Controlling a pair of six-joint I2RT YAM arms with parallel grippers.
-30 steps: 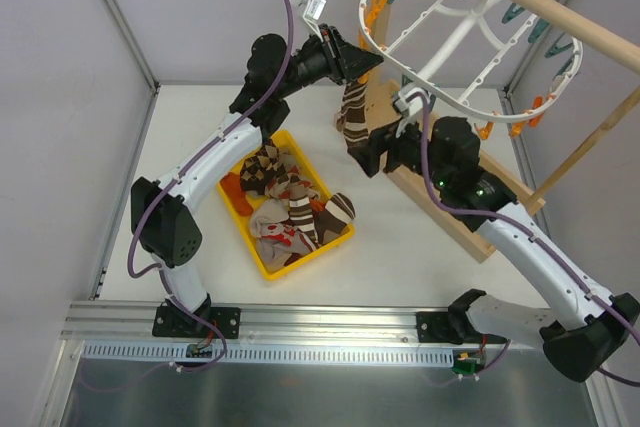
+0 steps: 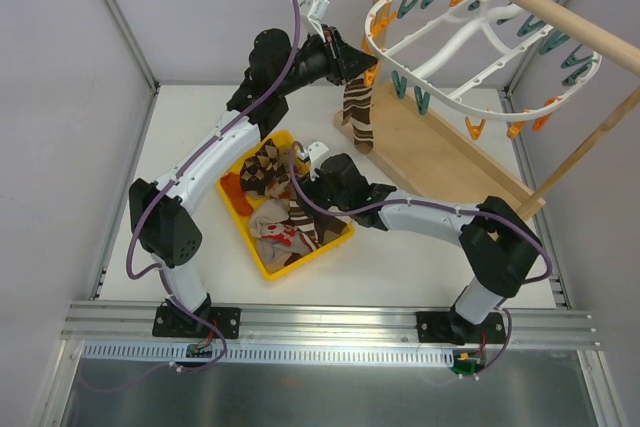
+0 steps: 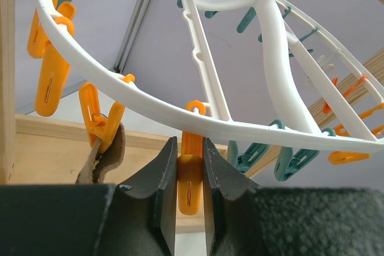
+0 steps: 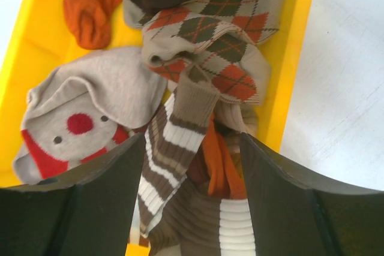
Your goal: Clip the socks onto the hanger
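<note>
In the left wrist view my left gripper is shut on an orange clip (image 3: 190,191) that hangs from the rim of the white round hanger (image 3: 207,125). Beside it another orange clip (image 3: 102,118) has a sock (image 3: 103,157) in its fingers; from above, this striped brown sock (image 2: 358,112) hangs straight down. Over the yellow bin, my right gripper is part open, its fingers apart. Between and beyond them a brown-and-white striped sock (image 4: 177,130) lies loose on the pile, its cuff uppermost. Nothing is gripped there.
The yellow bin (image 2: 272,273) also holds an argyle sock (image 4: 207,46), a grey animal-face sock (image 4: 78,124) and orange ones. A wooden stand (image 2: 455,162) is under the hanger. White table shows clear right of the bin.
My right gripper has swung left and down from beside the hanging sock to over the bin. The left gripper has stayed at the clip. The hanger and the hanging sock have swayed slightly.
</note>
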